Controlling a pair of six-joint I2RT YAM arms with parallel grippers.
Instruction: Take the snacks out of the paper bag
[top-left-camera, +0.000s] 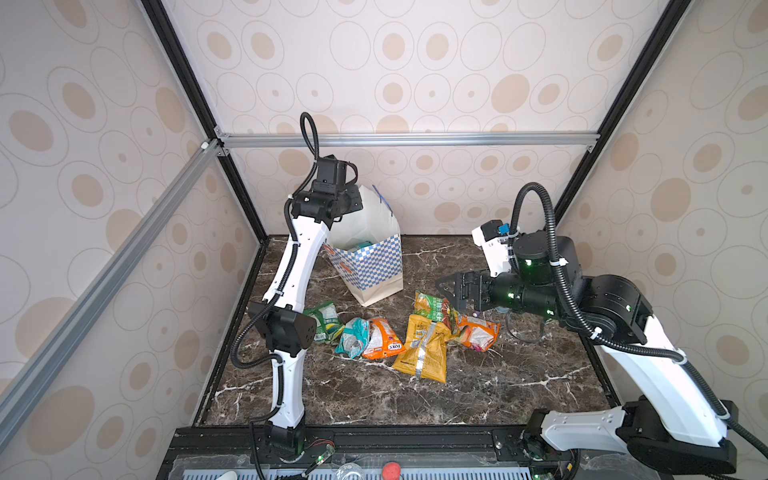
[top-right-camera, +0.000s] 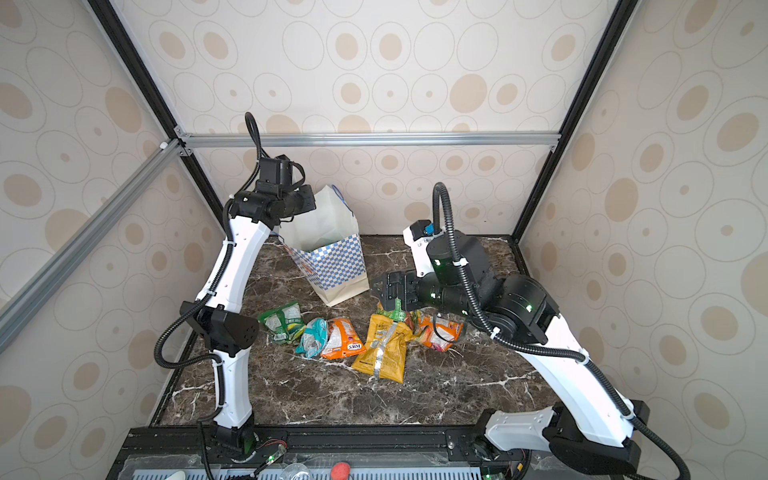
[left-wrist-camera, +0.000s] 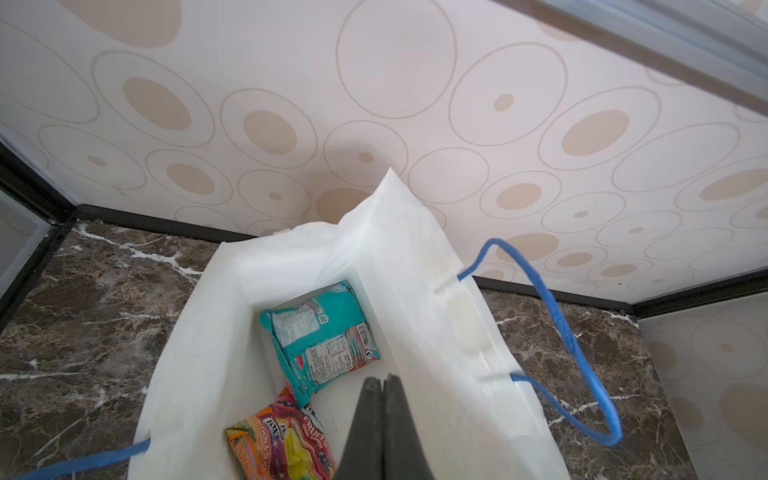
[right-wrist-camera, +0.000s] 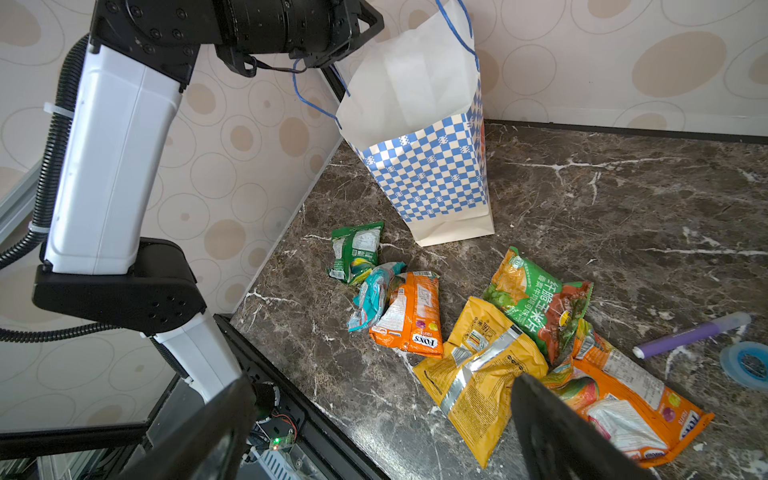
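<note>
The paper bag (top-left-camera: 372, 268), white inside with a blue-checked front, stands upright toward the back left. In the left wrist view a teal snack bag (left-wrist-camera: 324, 340) lies at its bottom, with a red-orange fruit candy bag (left-wrist-camera: 284, 440) partly in sight beside it. Above the bag's mouth, my left gripper is shut with nothing between its fingers, clear of both packs. My right gripper is open and empty over the table. Below it lie a yellow pack (right-wrist-camera: 480, 368), a green snack bag (right-wrist-camera: 536, 300) and an orange bag (right-wrist-camera: 628, 400).
Left of the yellow pack sit an orange bag (right-wrist-camera: 412, 312), a teal bag (right-wrist-camera: 374, 296) and a green bag (right-wrist-camera: 356, 252). A purple marker (right-wrist-camera: 688, 334) and blue tape roll (right-wrist-camera: 748, 364) lie to the right. Blue handles (left-wrist-camera: 560, 320) rise from the paper bag's rim.
</note>
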